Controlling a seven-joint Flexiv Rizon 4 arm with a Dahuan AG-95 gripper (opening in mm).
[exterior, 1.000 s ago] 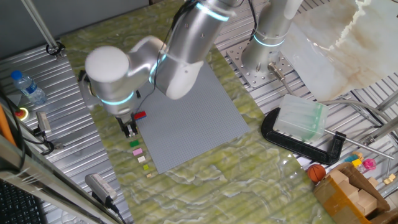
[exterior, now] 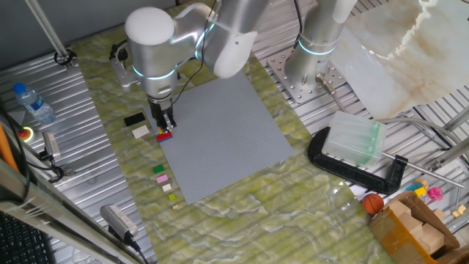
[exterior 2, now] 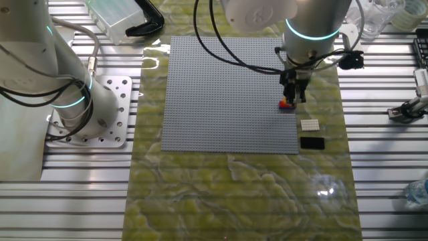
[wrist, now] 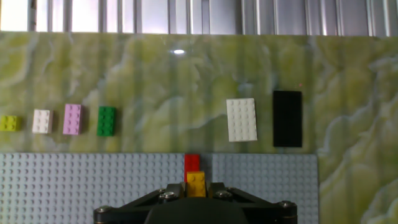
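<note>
A grey baseplate (exterior: 227, 139) lies on the green marbled sheet. On its edge sits a red brick (wrist: 191, 163), with blue showing beneath it in the exterior views. Pointing down over that spot, my gripper is shut on an orange-yellow brick (wrist: 196, 179), whose studs face the wrist camera. This brick overlaps the red one in the wrist view; whether the two touch cannot be told. The fingers hide part of the red brick.
Beside the plate lie a white flat brick (wrist: 241, 120), a black one (wrist: 287, 119), a green brick (wrist: 106, 121), a pink brick (wrist: 72, 119), a small white brick (wrist: 41, 121) and a lime brick (wrist: 9, 123). A black clamp (exterior: 352, 173) stands off the sheet. Most of the baseplate is bare.
From beside the plate near the green brick, my gripper has moved up the picture and right, to over the red brick. The loose bricks that show stay put.
</note>
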